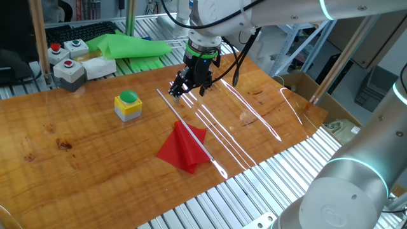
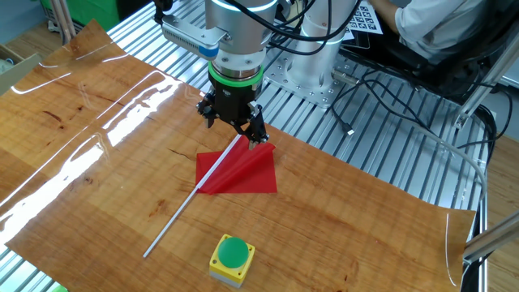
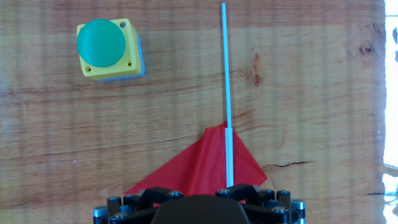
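Observation:
A red cloth flag [image 1: 183,147] lies creased on the wooden table, with a thin white stick [image 1: 170,107] running along it and far out beyond it. In the wrist view the stick [image 3: 226,68] points away from the gripper, and the lower part of the red cloth [image 3: 193,163] is hidden behind the gripper. My gripper [image 2: 231,135] hangs above the table with its fingers spread wide apart. It is open and empty. A yellow and grey box with a green push button [image 3: 101,43] stands on the table, left of the stick in that view.
Grey button boxes [image 1: 70,71] and a green cloth [image 1: 130,46] sit beyond the table's far left edge in exterior view 1. Slatted metal rails [image 2: 381,146] border the wooden table top [image 2: 357,219]. Much of the wood around the flag is bare.

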